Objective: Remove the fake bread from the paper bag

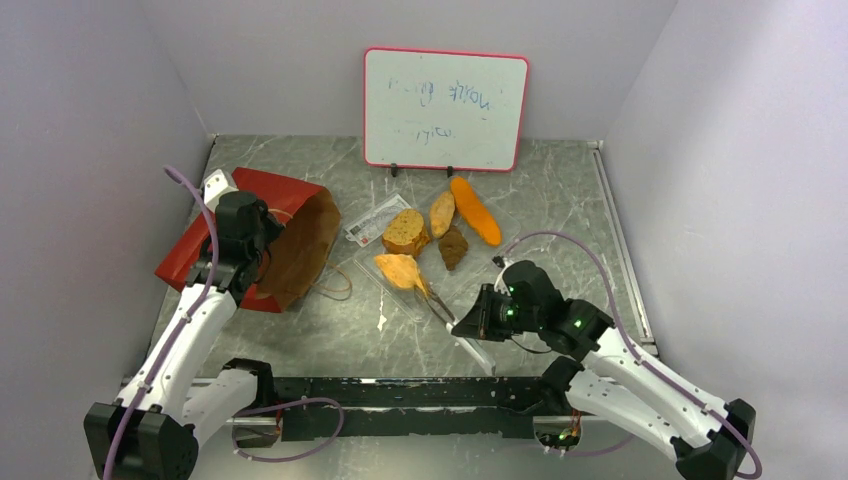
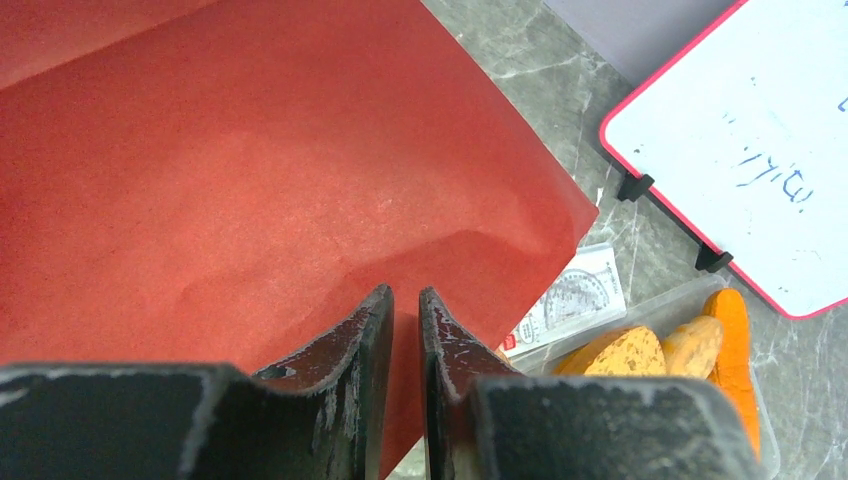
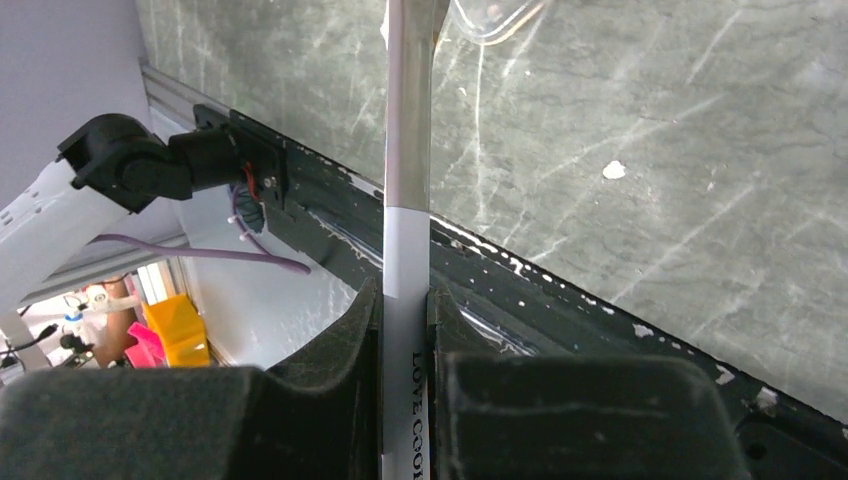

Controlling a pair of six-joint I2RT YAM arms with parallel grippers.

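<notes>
The red paper bag (image 1: 185, 260) lies on its side at the left, brown mouth facing right. My left gripper is shut on its red paper. My right gripper is shut on tongs (image 3: 407, 250) with a white handle; in the top view their tips are at a yellow bread piece (image 1: 398, 270) over the clear tray, beside sliced bread (image 1: 404, 231), an oval piece (image 1: 441, 214), a brown piece (image 1: 452, 247) and a long orange bread (image 1: 476, 212). Whether the tips still grip the yellow piece is unclear.
A whiteboard (image 1: 444, 107) stands at the back, with a printed white card (image 2: 570, 295) near the tray. Walls bound the counter on the left, back and right. Bare counter (image 1: 560, 200) shows at the right and along the front.
</notes>
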